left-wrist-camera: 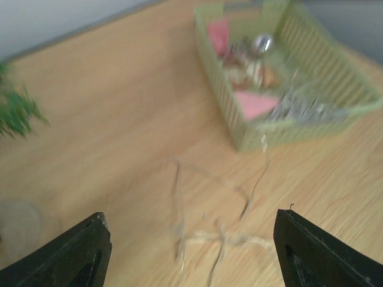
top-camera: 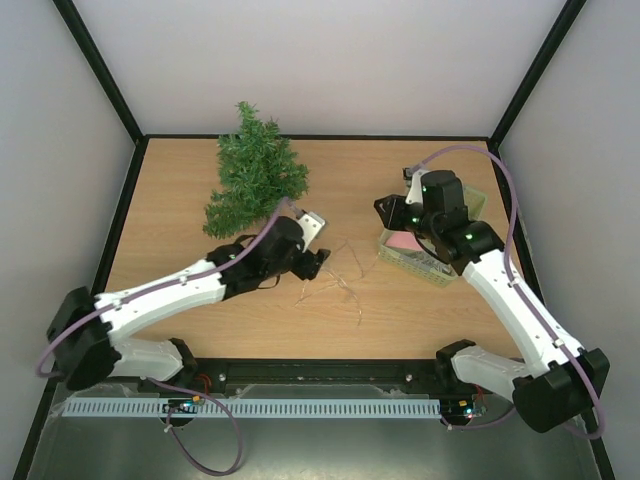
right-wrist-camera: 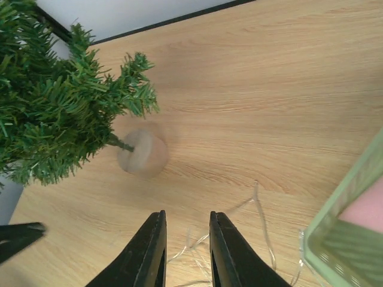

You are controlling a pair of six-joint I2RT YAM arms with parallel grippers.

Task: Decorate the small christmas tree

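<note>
The small green tree [top-camera: 250,175] stands at the back left on a round wooden base [right-wrist-camera: 143,152]. Pale strands of a string [top-camera: 345,290] lie on the table between my grippers, one end reaching the basket. My left gripper hangs over the table in front of the tree, open with nothing between its fingers. My right gripper is above the table by the basket's left side, fingers part open and empty. The green basket [left-wrist-camera: 218,95] holds pink felt pieces [left-wrist-camera: 251,103], a silver ball [left-wrist-camera: 262,43] and other small decorations, blurred in the left wrist view.
Bare wooden table [top-camera: 170,280] lies to the left and along the front. Dark frame edges and white walls bound the workspace at the back and sides.
</note>
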